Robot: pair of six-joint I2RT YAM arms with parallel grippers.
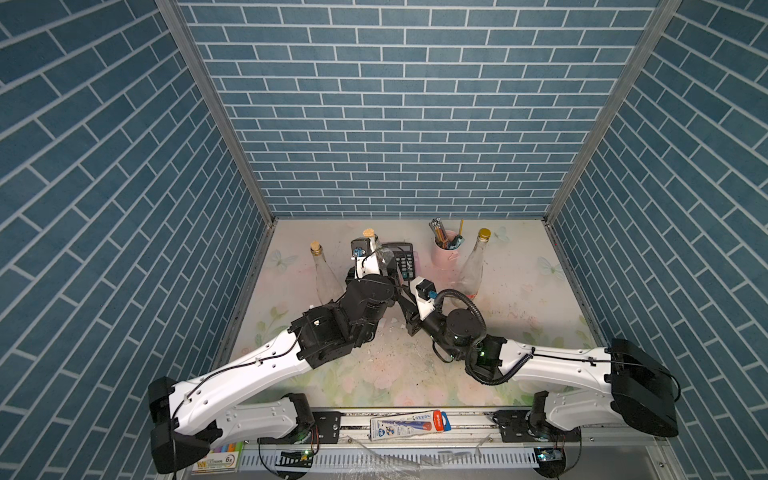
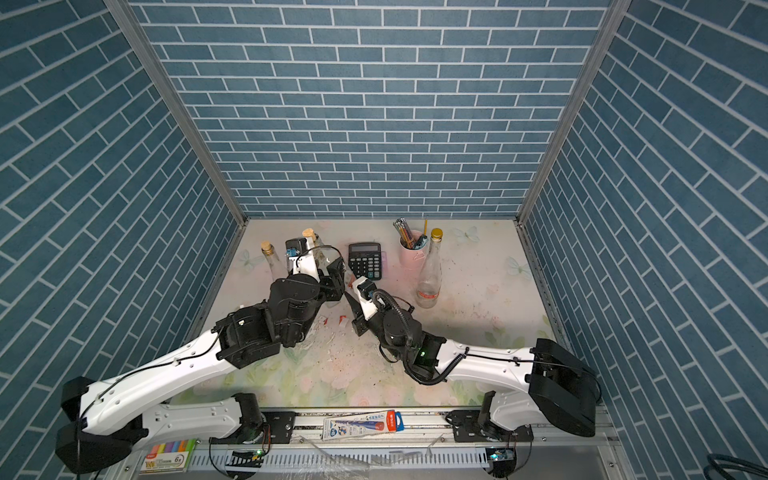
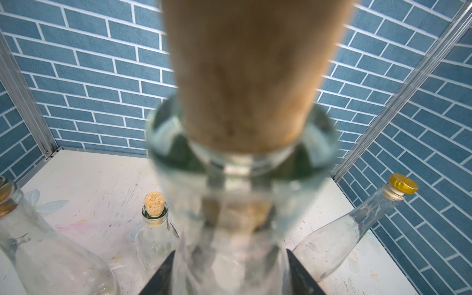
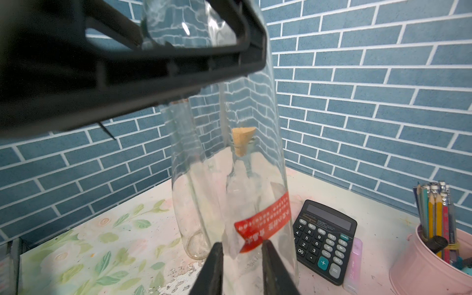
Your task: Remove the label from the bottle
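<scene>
A clear glass bottle (image 3: 231,275) with a cork (image 3: 245,73) fills the middle of the left wrist view. My left gripper is shut on its neck, a black finger on either side. In the right wrist view a red label (image 4: 263,222) with white print lies on that bottle's lower wall, its left edge ragged. My right gripper points at this wall, its two fingertips parted and just by the label's lower left edge. Whether they touch the glass I cannot tell. Above, the left gripper's black fingers (image 4: 196,73) cross the bottle.
A calculator (image 2: 365,261) lies behind the arms, with a pink pen cup (image 2: 413,254) to its right. A gold-capped bottle (image 2: 429,280) stands right of the right gripper; a corked one (image 1: 324,276) stands at left. Red scraps (image 2: 342,319) lie on the table. The front is clear.
</scene>
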